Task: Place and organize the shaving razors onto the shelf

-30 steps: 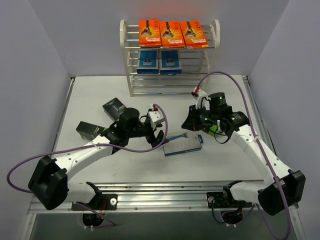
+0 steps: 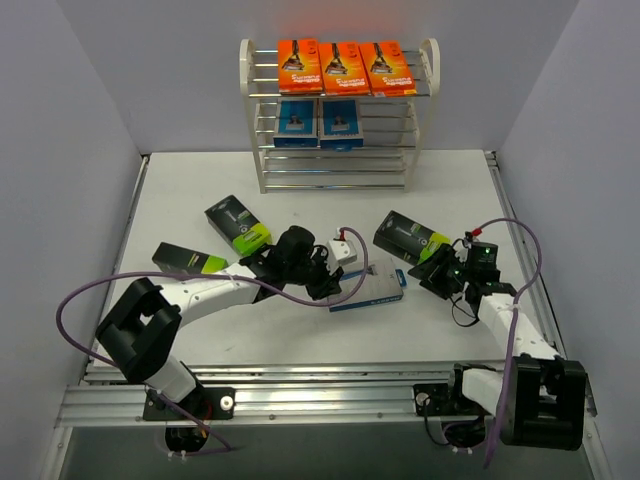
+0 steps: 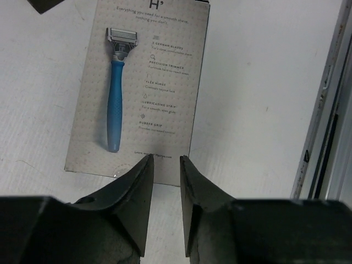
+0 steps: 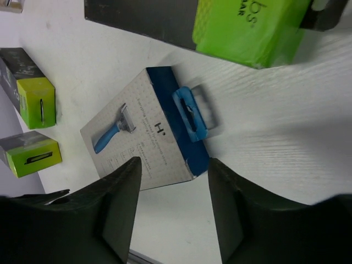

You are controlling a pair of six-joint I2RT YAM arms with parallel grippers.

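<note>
A razor box with a blue-handled razor (image 3: pixel 115 99) lies flat mid-table (image 2: pixel 370 292). My left gripper (image 2: pixel 330 288) hovers over its near end, fingers part open with a narrow gap and nothing held (image 3: pixel 166 162). My right gripper (image 2: pixel 437 275) is at the box's right, fingers apart and empty (image 4: pixel 175 168). Black-green boxes lie behind it (image 2: pixel 405 236) and at left, one at upper left (image 2: pixel 232 220), another lower (image 2: pixel 185 260).
The white shelf rack (image 2: pixel 430 70) at the back holds three orange boxes (image 2: pixel 341 68) on top and two blue boxes (image 2: pixel 340 125) below; its lower levels are empty. The table front is clear.
My right arm has moved right and toward the front, away from the table's centre. My left gripper has shifted slightly right.
</note>
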